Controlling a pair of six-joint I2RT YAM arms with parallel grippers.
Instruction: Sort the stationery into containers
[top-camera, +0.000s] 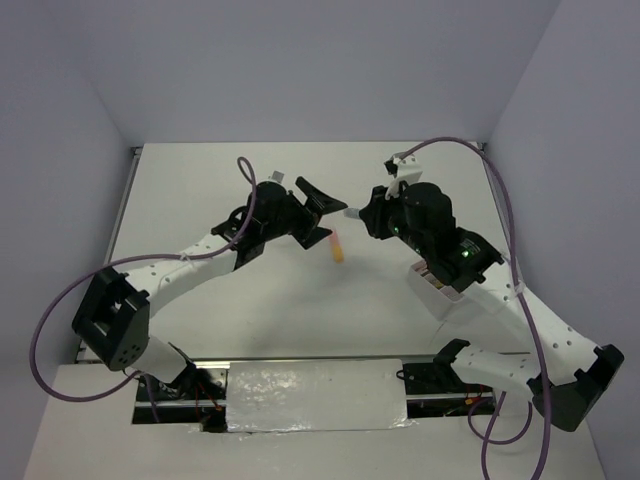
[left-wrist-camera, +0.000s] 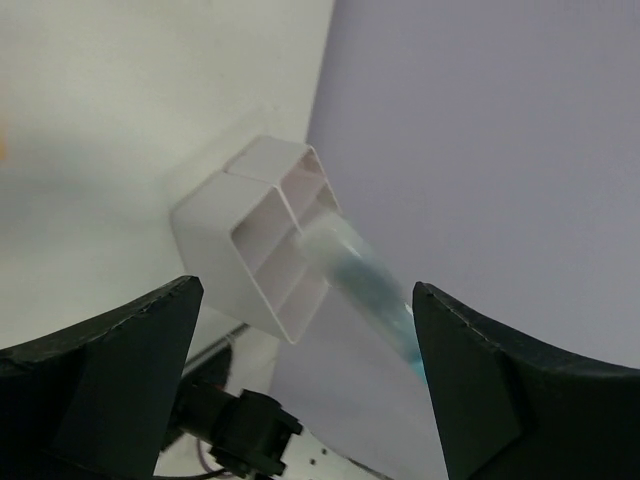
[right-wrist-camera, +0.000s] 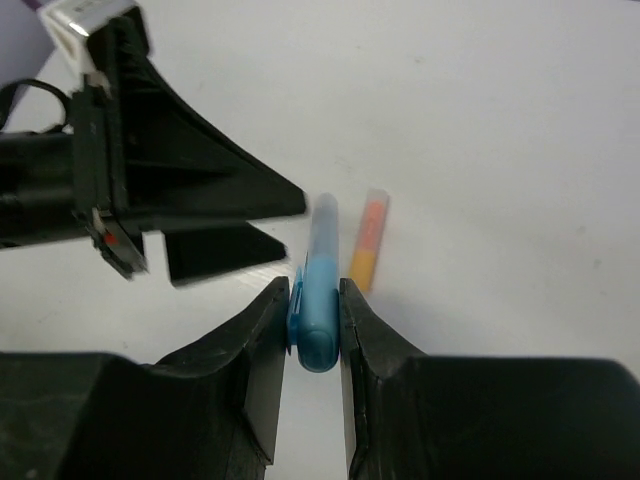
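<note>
A blue marker (right-wrist-camera: 320, 290) with a paler far end is held between the fingertips of my right gripper, which is shut on it. From above, the marker's pale end (top-camera: 352, 213) sticks out leftward from the right gripper (top-camera: 367, 215). My left gripper (top-camera: 337, 222) stands open just left of that end, its fingers apart and nothing held. In the left wrist view the marker (left-wrist-camera: 365, 285) looks blurred beyond the open fingers. A pink-and-yellow stick (top-camera: 337, 248) lies on the table below the grippers. The white compartment container (top-camera: 432, 292) sits at the right, partly covered by the right arm.
Some small coloured things show inside the container, mostly hidden by the right arm. The left and front middle of the white table (top-camera: 300, 320) are clear. The two grippers are very close together.
</note>
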